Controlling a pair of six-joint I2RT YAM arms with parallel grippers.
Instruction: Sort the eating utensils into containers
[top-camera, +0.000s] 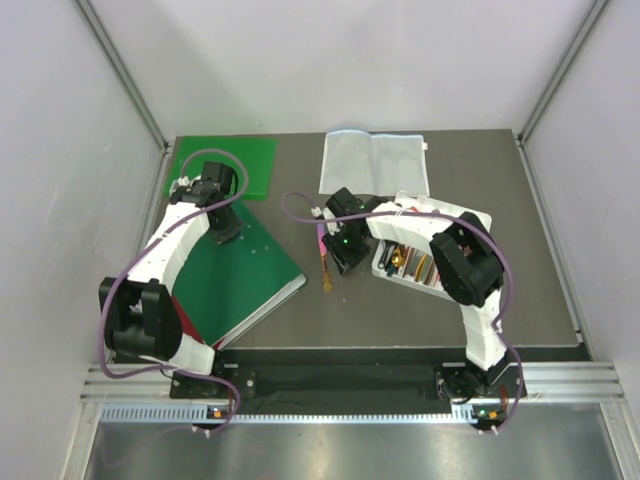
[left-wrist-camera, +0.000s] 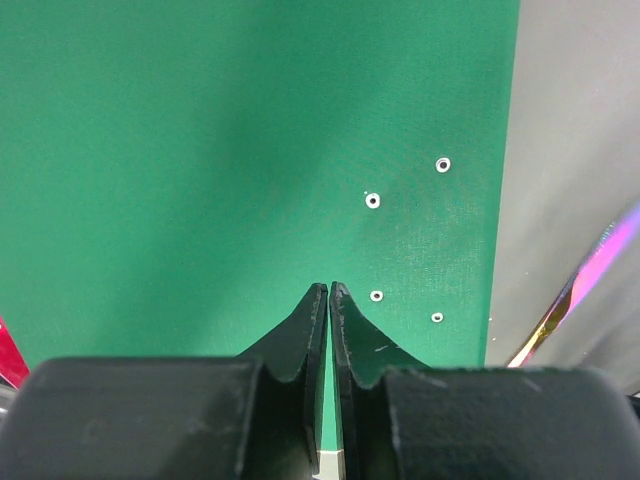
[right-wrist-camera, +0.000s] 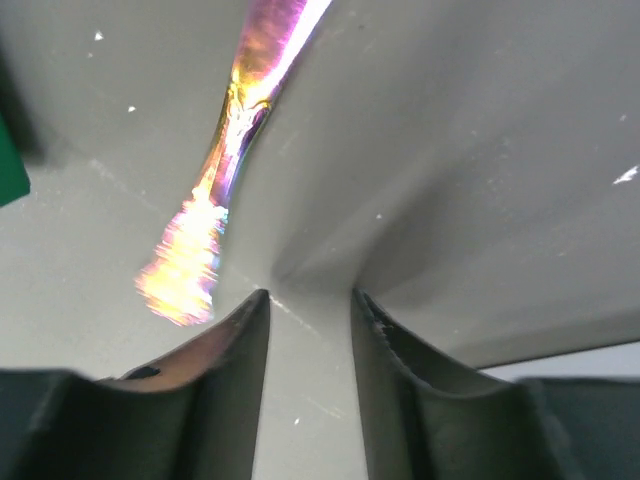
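A shiny utensil (top-camera: 322, 245), pink-purple at one end and gold at the other, lies on the grey table near the middle. Its gold end shows left of my right gripper, and part of it (left-wrist-camera: 590, 275) is at the right edge of the left wrist view. The right fingers stand apart with bare table between them, beside the utensil. To the right, the white divided container (top-camera: 377, 266) holds several colourful utensils, partly covered by the right arm. My left gripper has its fingertips together over a green board, with nothing between them.
A large green board (top-camera: 235, 270) covers the left of the table, with a smaller green sheet (top-camera: 255, 160) behind it. A pale open cloth or folder (top-camera: 372, 162) lies at the back. Table is clear at the front middle.
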